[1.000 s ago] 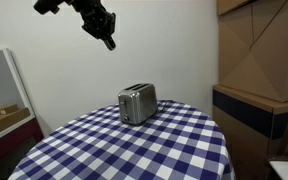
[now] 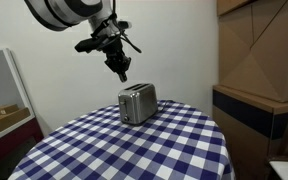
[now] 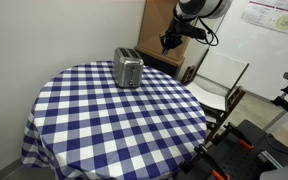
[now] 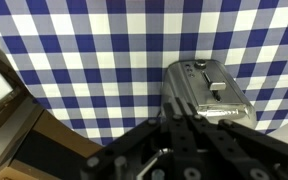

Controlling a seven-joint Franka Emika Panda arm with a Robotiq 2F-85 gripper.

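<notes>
A silver two-slot toaster stands upright on the round table with the blue-and-white checked cloth. Its lever end shows in the wrist view, the rest hidden behind my gripper. My gripper hangs above the toaster in exterior view 1, pointing down and clear of it. From exterior view 2, the gripper appears to the right of the toaster and higher. Its fingers look shut together, with nothing showing between them.
Apart from the toaster, the tabletop is bare. Tall cardboard boxes stand right of the table in exterior view 1. A white chair is beside the table in exterior view 2. A wall lies behind.
Over the last second my gripper has come down and somewhat to the right in exterior view 1, closer to the toaster. The toaster has stayed in place.
</notes>
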